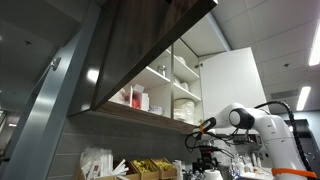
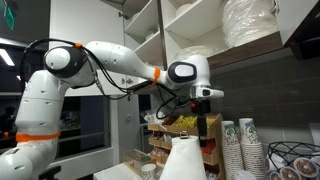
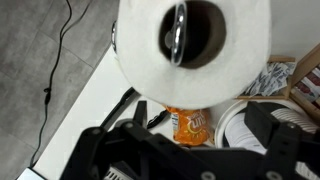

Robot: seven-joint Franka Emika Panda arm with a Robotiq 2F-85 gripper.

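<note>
A white paper towel roll (image 3: 150, 50) fills the upper part of the wrist view, with a shiny metal tip showing at its dark core. In exterior view 2 the same roll (image 2: 183, 162) stands upright below and partly in front of my gripper (image 2: 201, 128). My gripper is open, its two dark fingers apart and clear of the roll in the wrist view. Beyond the gap between them, an orange snack packet (image 3: 190, 126) lies on the surface below. Nothing is held.
Stacked paper cups (image 2: 232, 145) stand to the right of the arm in exterior view 2. Snack boxes (image 2: 182, 124) sit behind the gripper. Overhead are open cabinet shelves (image 1: 158, 85). A black cable (image 3: 48, 85) runs at the left of the wrist view.
</note>
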